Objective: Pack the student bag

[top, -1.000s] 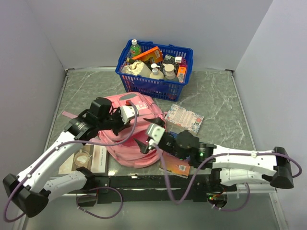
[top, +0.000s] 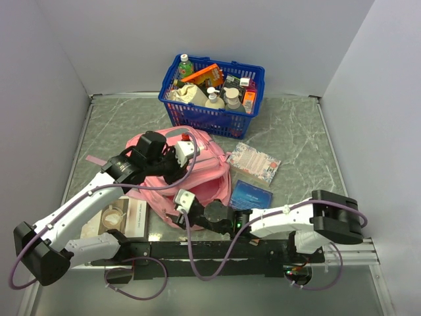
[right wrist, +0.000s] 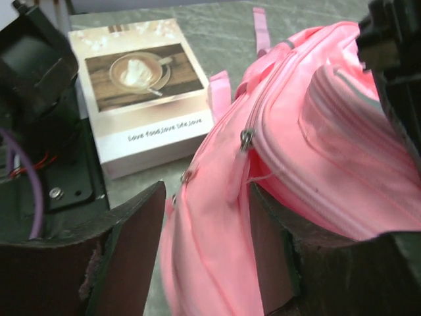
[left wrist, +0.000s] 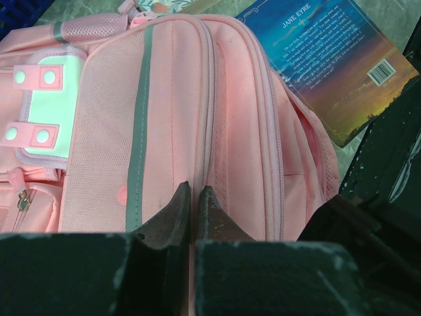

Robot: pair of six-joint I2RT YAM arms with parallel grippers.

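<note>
The pink student bag (top: 214, 155) lies open in the middle of the counter. My left gripper is shut on the bag's zipped top edge, with the fabric pinched between its fingers. My right gripper is low at the bag's near-left side, part open around a zipper edge and pull (right wrist: 246, 140), in front of the fingers. A Jane Eyre book (left wrist: 329, 59) lies right of the bag, a patterned book (top: 253, 161) behind it, and a box with a coffee picture (right wrist: 141, 99) at the left.
A blue basket (top: 168, 99) full of bottles, boxes and dispensers stands at the back. The counter's right side (top: 306, 151) and back left are otherwise clear. Grey walls close in the sides and back.
My right gripper has moved left and down to the bag's near-left edge. My left arm shifted slightly, moving the bag's flap a little.
</note>
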